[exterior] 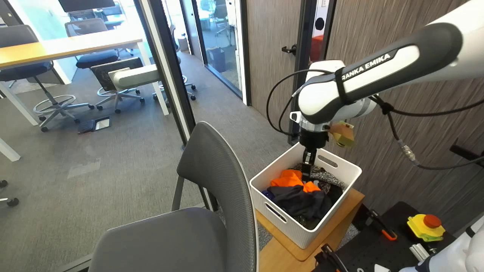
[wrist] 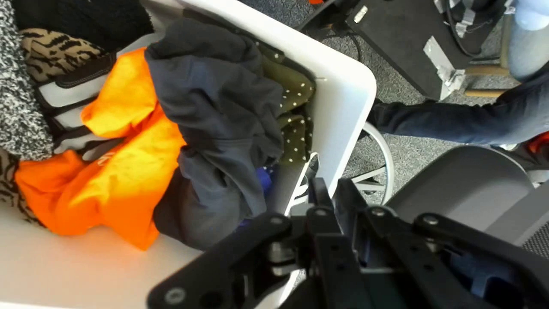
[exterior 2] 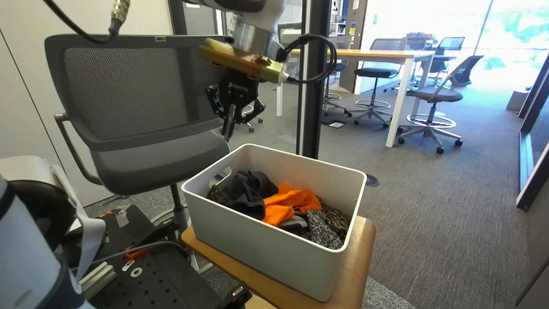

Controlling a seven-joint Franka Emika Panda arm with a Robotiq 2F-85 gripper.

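A white bin (exterior 2: pixel 267 257) holds a jumble of clothes. Among them are an orange cloth (wrist: pixel 139 175), a dark grey garment (wrist: pixel 216 103) and a black-and-white speckled cloth (exterior 2: pixel 324 229). In exterior view 2, my gripper (exterior 2: pixel 227 134) is raised above rim level, pointing down. Its fingers (wrist: pixel 320 193) are close together in the wrist view, and the gripper looks shut. I cannot make out anything held between them, and no cloth hangs from the gripper. The orange and dark grey pieces lie in the bin below.
The bin stands on a small wooden stool (exterior 2: pixel 355 257). A grey mesh chair (exterior: pixel 217 176) is close by. A black perforated plate (exterior 2: pixel 170 278) with tools lies to one side, and a yellow emergency-stop box (exterior: pixel 425 229) with a red button sits there too.
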